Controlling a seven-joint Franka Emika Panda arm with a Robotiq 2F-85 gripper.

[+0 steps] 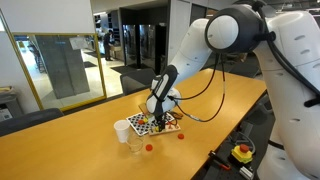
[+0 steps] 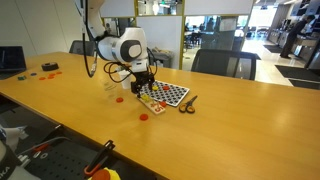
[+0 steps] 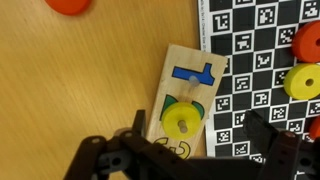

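My gripper stands open above a small wooden board [image 3: 188, 66], its fingers apart on either side of a yellow disc. That yellow disc [image 3: 181, 121] lies on the board, which also carries a blue shape [image 3: 194, 76]. Beside the board is a black-and-white checkered board [image 3: 237, 92] with red and yellow discs along its far side, among them a yellow disc [image 3: 302, 82] and a red disc [image 3: 308, 43]. In exterior view 2 the gripper [image 2: 143, 88] hangs low over the wooden board [image 2: 152, 104].
A loose red disc [image 3: 69, 3] lies on the table left of the wooden board. White cup [image 1: 122, 131] and clear cup [image 1: 136, 145] stand near the boards. Scissors [image 2: 188, 104] lie beside the checkered board. Much of the wooden table [image 1: 60, 150] is bare.
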